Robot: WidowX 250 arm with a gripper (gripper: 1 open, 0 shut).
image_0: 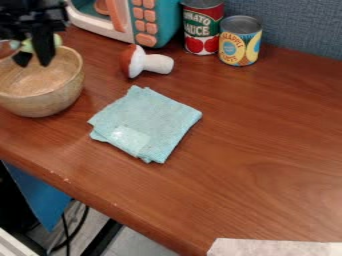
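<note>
My black gripper is at the top left, raised over the wooden bowl and partly cut off by the frame's edge. Something pale green shows behind or between its fingers, blurred, so I cannot tell whether it is held. A folded light-blue cloth lies mid-left on the table.
A toy mushroom, a teal toy appliance, a sauce can and a yellow-labelled can stand at the back. The table's right half is clear; its front edge runs diagonally at lower left.
</note>
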